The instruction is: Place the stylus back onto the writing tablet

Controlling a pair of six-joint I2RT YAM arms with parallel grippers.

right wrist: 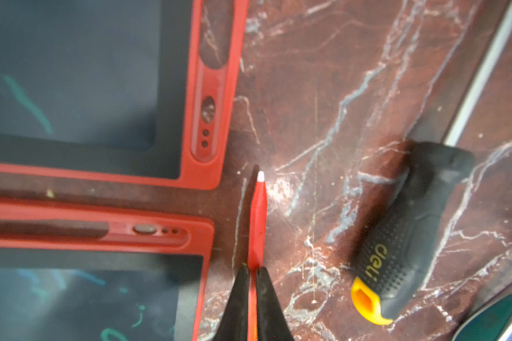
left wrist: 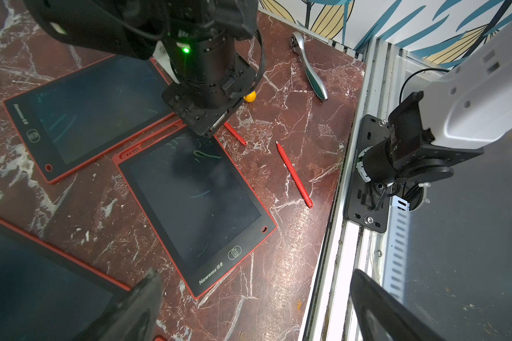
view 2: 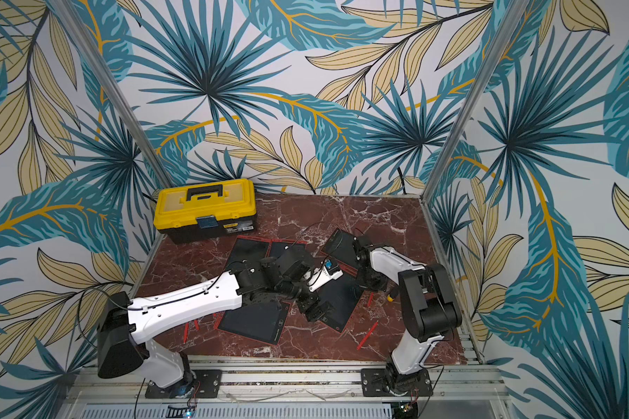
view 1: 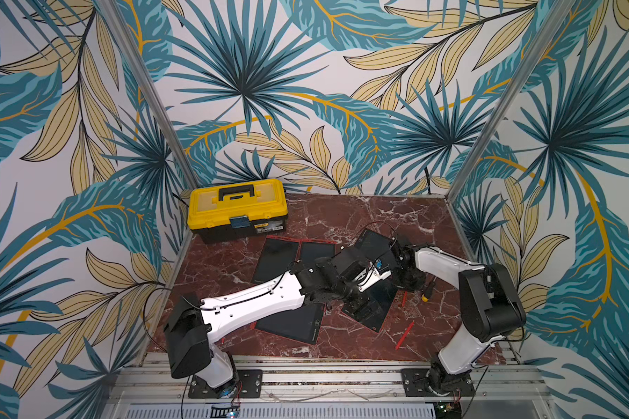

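In the right wrist view a red stylus (right wrist: 257, 227) with a white tip is held between the fingertips of my right gripper, which is shut on it. Two red-framed writing tablets lie left of it, an upper tablet (right wrist: 85, 74) and a lower tablet (right wrist: 96, 295), with empty stylus slots along their edges. The left wrist view shows one end of that stylus (left wrist: 234, 133) jutting out past the right gripper, beside the nearer tablet (left wrist: 193, 199). A second red stylus (left wrist: 294, 174) lies loose on the table. My left gripper is open and empty above the tabletop.
A screwdriver (right wrist: 409, 227) lies right of the right gripper, with a ratchet (left wrist: 310, 68) nearby. More tablets (left wrist: 39, 284) cover the table's left part. A yellow toolbox (view 1: 237, 209) stands at the back left. Both arms are close together over the tablets.
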